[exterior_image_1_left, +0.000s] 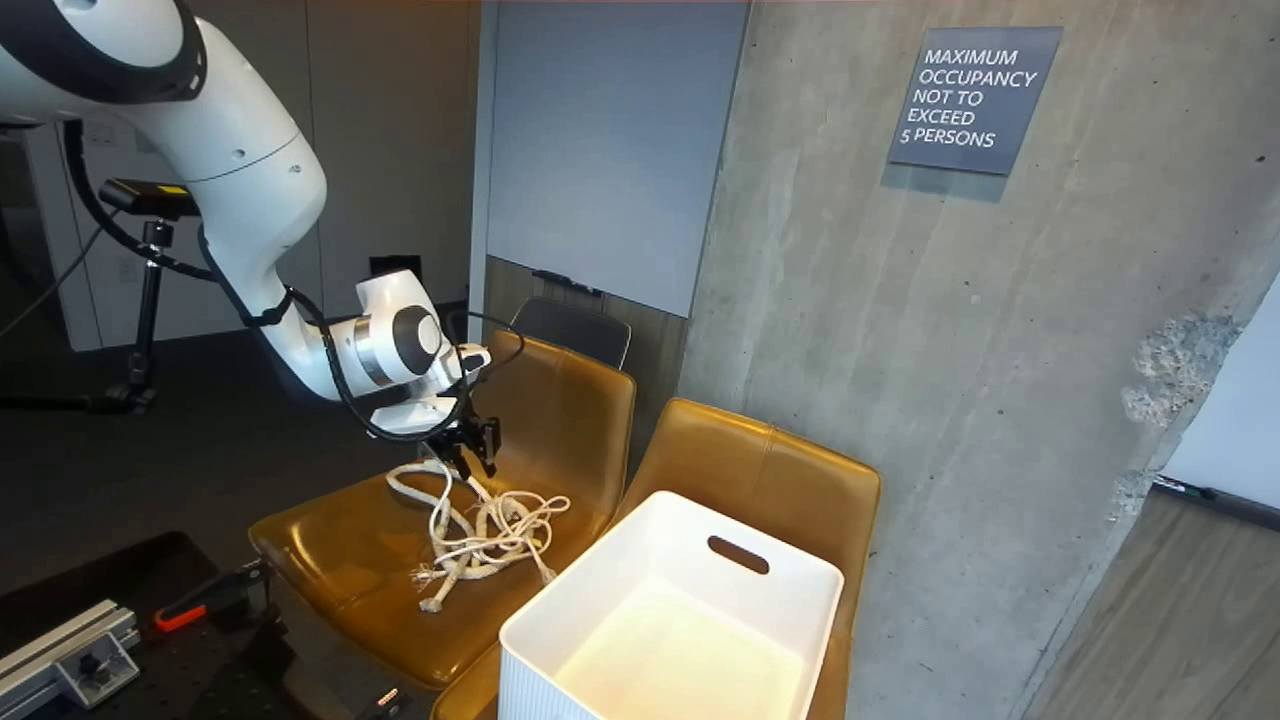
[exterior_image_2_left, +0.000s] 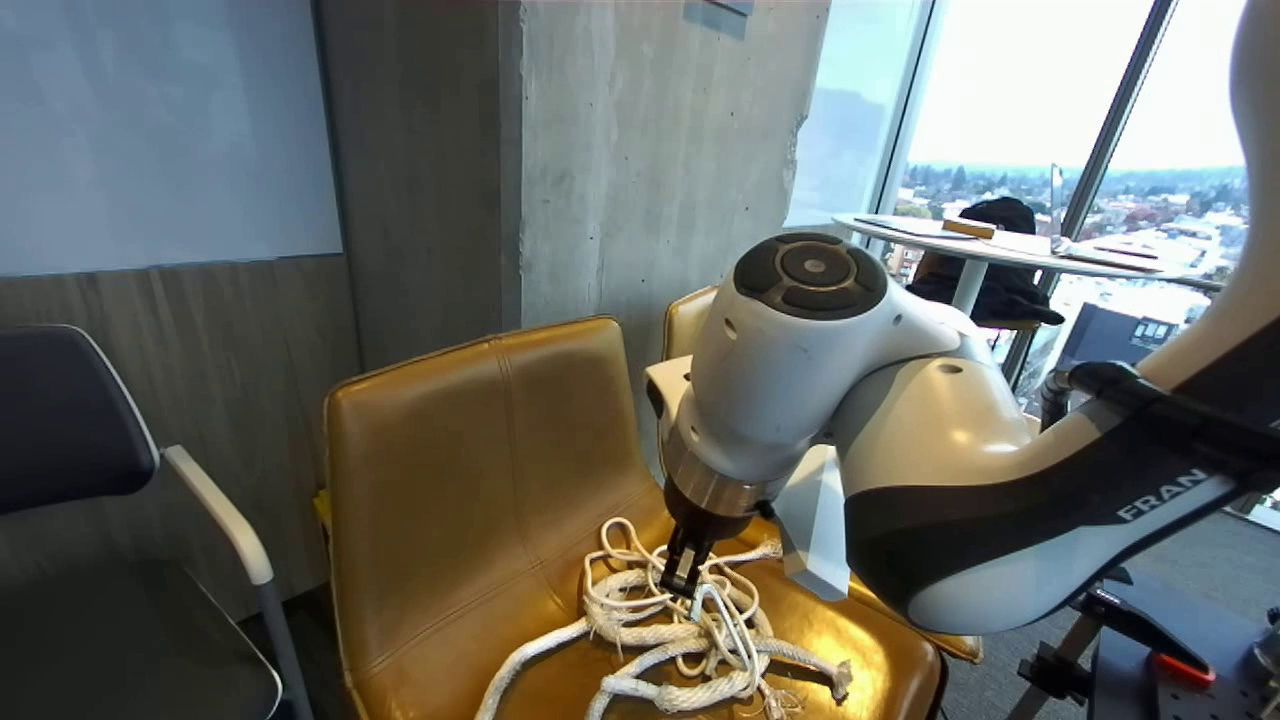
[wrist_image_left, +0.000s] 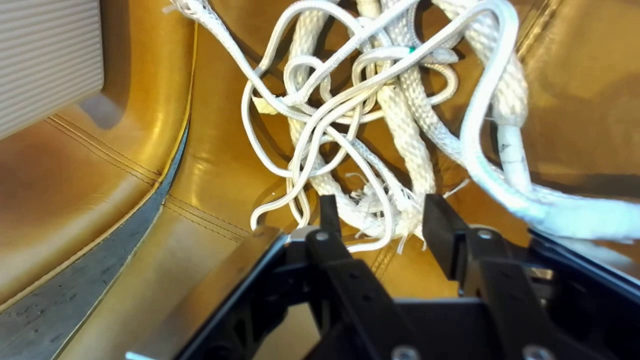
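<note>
A tangle of white rope (wrist_image_left: 393, 114), thick lengths mixed with thin cord and frayed ends, lies on the seat of a tan leather chair (exterior_image_1_left: 348, 546). My gripper is open above one side of the pile, its black fingers (wrist_image_left: 441, 225) pointing down at the chair. Rope strands show beyond and between the fingertips in the wrist view, but none is held. One thick white strand runs close by the right finger, partly hidden by the gripper body. In exterior view 2 the gripper (exterior_image_2_left: 680, 574) appears over the rope heap (exterior_image_2_left: 672, 630).
An empty white bin (exterior_image_1_left: 672, 612) with a handle slot rests on a second tan chair (exterior_image_1_left: 768, 462), beside the rope's chair. A dark chair (exterior_image_2_left: 108, 480) stands on the other side. A dark cart (exterior_image_1_left: 144, 624) with tools is at front left.
</note>
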